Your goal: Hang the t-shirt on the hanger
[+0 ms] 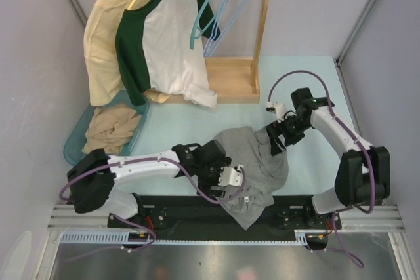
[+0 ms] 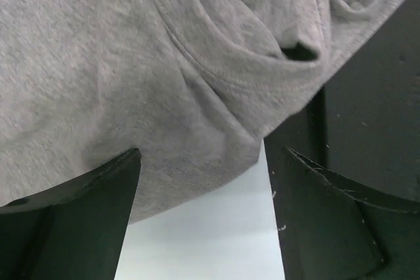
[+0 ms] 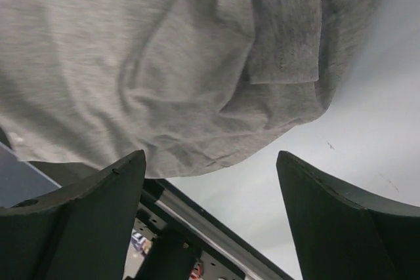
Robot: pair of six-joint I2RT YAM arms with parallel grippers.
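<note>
A grey T-shirt (image 1: 252,168) lies crumpled on the pale table, its lower end draped over the front edge. My left gripper (image 1: 220,185) is open over its front-left part; the left wrist view shows folds of grey cloth (image 2: 157,109) between and beyond the fingers. My right gripper (image 1: 275,136) is at the shirt's back-right corner, fingers apart, with cloth (image 3: 197,96) beneath them. Empty blue and teal hangers (image 1: 231,18) hang from the wooden rack (image 1: 236,80) at the back.
Two shirts (image 1: 170,44) hang on the rack's left side. A teal bin (image 1: 79,145) with beige cloth stands at the left. Bare table (image 1: 315,162) shows at the right.
</note>
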